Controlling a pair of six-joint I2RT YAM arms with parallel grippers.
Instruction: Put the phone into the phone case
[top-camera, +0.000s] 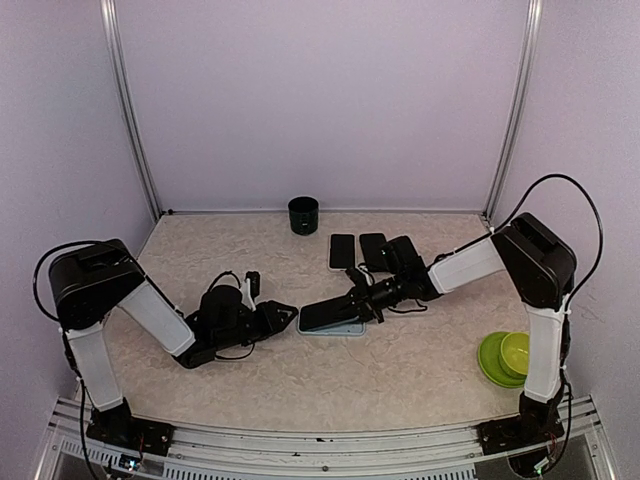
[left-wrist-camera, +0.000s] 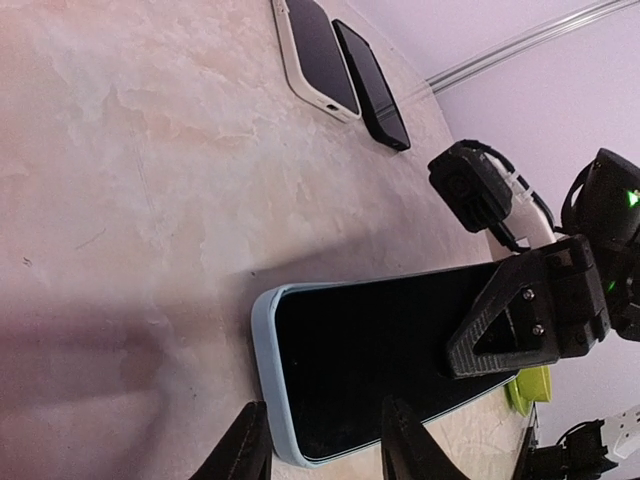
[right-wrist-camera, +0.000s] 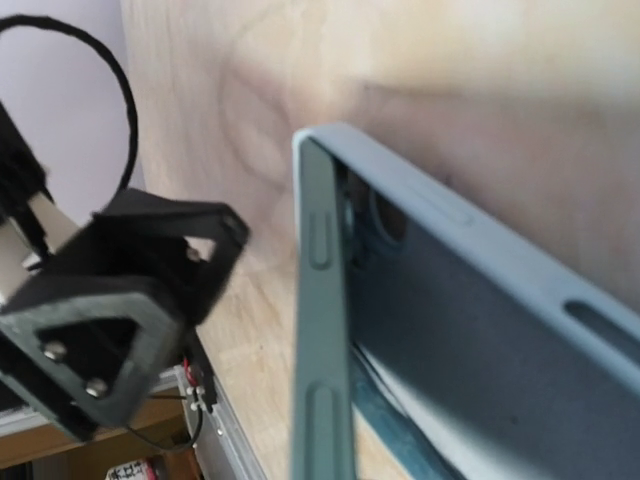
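The black-screened phone (top-camera: 325, 312) lies over the light blue case (left-wrist-camera: 271, 380), its left end inside the case's rim in the left wrist view; in the right wrist view its side (right-wrist-camera: 320, 300) is raised above the case's dark interior (right-wrist-camera: 470, 370). My right gripper (top-camera: 365, 295) is shut on the phone's right part. My left gripper stands at the left end of the case, slightly apart in the top view (top-camera: 282, 316), its two fingers open with the case's left corner seen between them.
Two phones (top-camera: 342, 250) lie behind, beside the right arm. A black cup (top-camera: 303, 215) stands at the back; a green plate with a bowl (top-camera: 514, 354) sits at the right. The front middle of the table is clear.
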